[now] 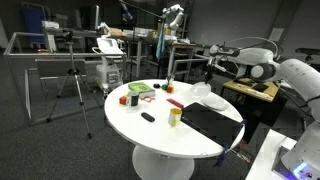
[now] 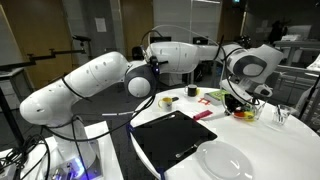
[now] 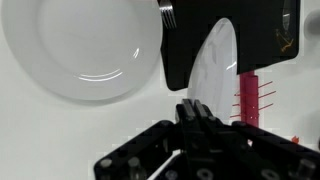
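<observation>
My gripper is shut on the rim of a white plate (image 3: 217, 62), which is held up on edge and looks like a narrow oval in the wrist view. The thin rim between the fingers is partly hidden. In exterior view 1 this raised plate (image 1: 201, 89) hangs above the far right part of the round table. A second white plate (image 3: 88, 45) lies flat on the tabletop, left of my gripper in the wrist view. Exterior view 2 has that flat plate (image 2: 225, 160) near the table's front edge.
A black mat (image 1: 212, 124) covers part of the round white table (image 1: 130, 122), with a fork (image 3: 167, 13) on it. A yellow mug (image 1: 175, 117) stands left of the mat. Beyond are a flat green box (image 1: 139, 88) and several small items. Bare tabletop surrounds the flat plate, except on the side where the black mat lies against it.
</observation>
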